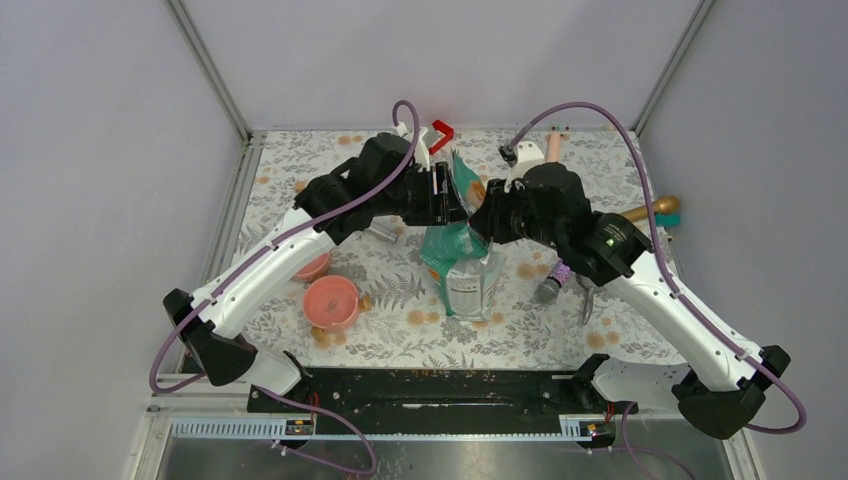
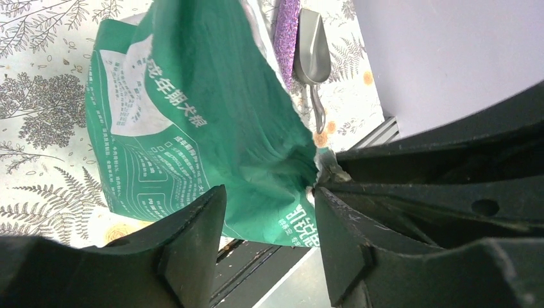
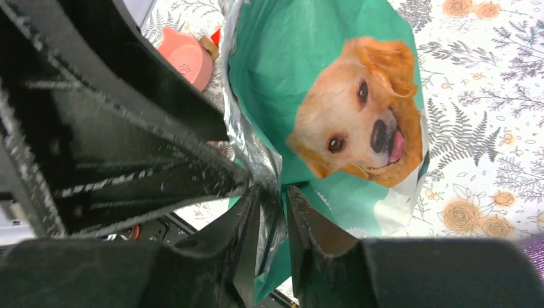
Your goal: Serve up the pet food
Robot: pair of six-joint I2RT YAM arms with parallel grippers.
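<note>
The teal pet food bag (image 1: 462, 280), printed with a puppy (image 3: 359, 122), stands upright in the middle of the table. My left gripper is open at one side of it, the teal plastic behind its fingers. My right gripper is at the bag's crinkled silver edge (image 3: 247, 135), one finger over it; it looks partly open, and whether it grips the edge is unclear. In the top view two pink bowls (image 1: 330, 302) lie at the left, the rear one half hidden by the left arm. A steel scoop (image 2: 311, 58) lies at the right.
A purple-handled tool (image 1: 550, 285), a wooden roller (image 1: 635, 212) and a pink rod (image 1: 553, 147) are on the right; a red item (image 1: 442, 135) is at the back. The table's front centre is clear.
</note>
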